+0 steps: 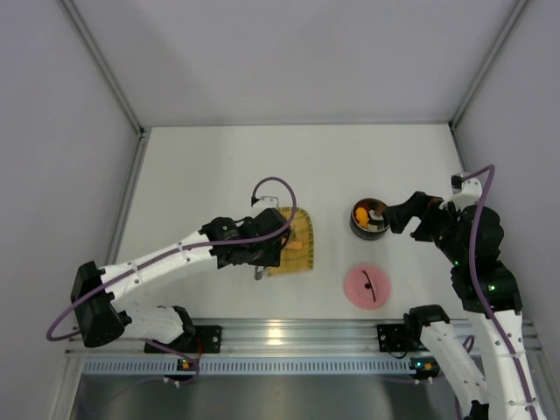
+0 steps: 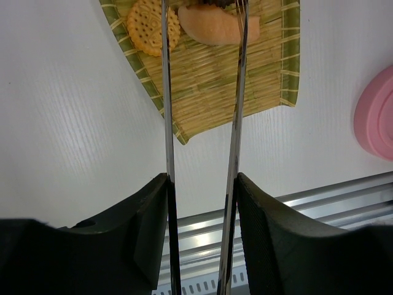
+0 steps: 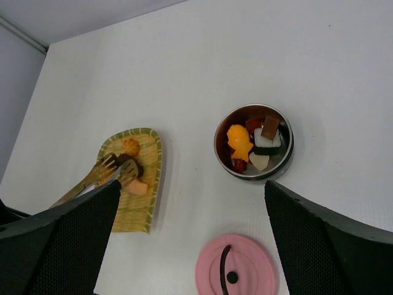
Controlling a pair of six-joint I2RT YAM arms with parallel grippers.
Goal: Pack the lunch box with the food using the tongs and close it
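The round metal lunch box (image 3: 219, 142) stands uncovered, packed with small foods, among them a yellow fish-shaped piece (image 3: 241, 142) and a white-and-dark block (image 3: 267, 142). Its pink lid (image 3: 209, 261) lies apart on the table. On the yellow woven tray (image 2: 215, 92) are a round biscuit (image 2: 146, 27), an orange piece (image 2: 212, 26) and a dark piece (image 2: 218, 2). Long tong fingers of my left gripper reach over the tray, apart, either side of the dark piece; whether they touch it is unclear. My right gripper (image 1: 405, 226) hovers open and empty beside the lunch box.
White table (image 1: 201, 166) is clear behind and left of the tray, and also between tray and lunch box. A metal rail (image 1: 297, 331) runs along the front edge. Grey walls close in the sides and back.
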